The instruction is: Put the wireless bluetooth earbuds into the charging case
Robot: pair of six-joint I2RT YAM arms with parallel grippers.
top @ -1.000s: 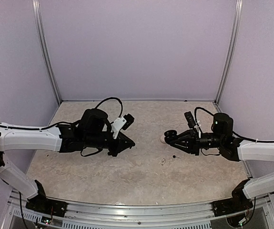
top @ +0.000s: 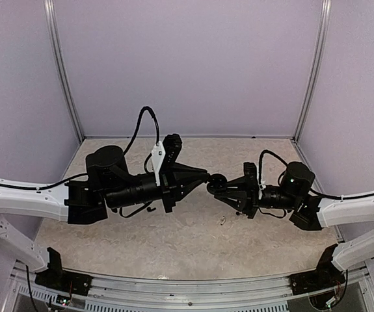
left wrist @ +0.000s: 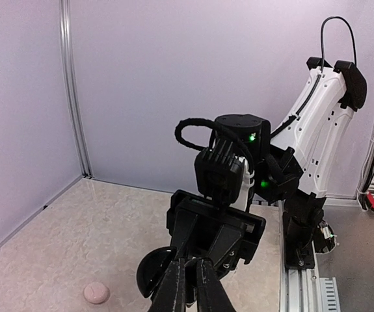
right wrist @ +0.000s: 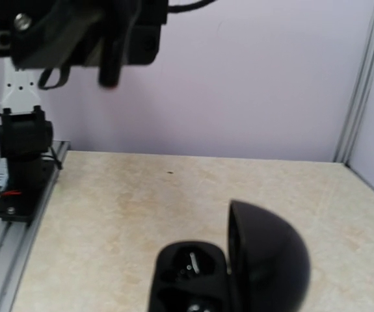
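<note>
The black charging case (top: 215, 180) is gripped by my right gripper (top: 220, 191), its rounded lid (right wrist: 271, 257) raised. Two hollows show in the case body (right wrist: 190, 276) in the right wrist view. My left gripper (top: 206, 175) is shut beside the case at its left in the top view. Something small and dark, apparently an earbud (right wrist: 110, 68), protrudes from the left gripper, blurred in the right wrist view. In the left wrist view the left fingers (left wrist: 170, 292) reach up in front of the case lid (left wrist: 153, 270), and black on black hides what they pinch.
A small dark piece (top: 239, 212) and a thin loop-like object (top: 222, 221) lie on the table near the right gripper. A pale pink disc (left wrist: 96, 292) rests on the table. The front of the tabletop (top: 180, 250) is clear.
My left gripper has moved right, closing the gap to the case. The right gripper has shifted left with the case. Both arms loom larger in the top view.
</note>
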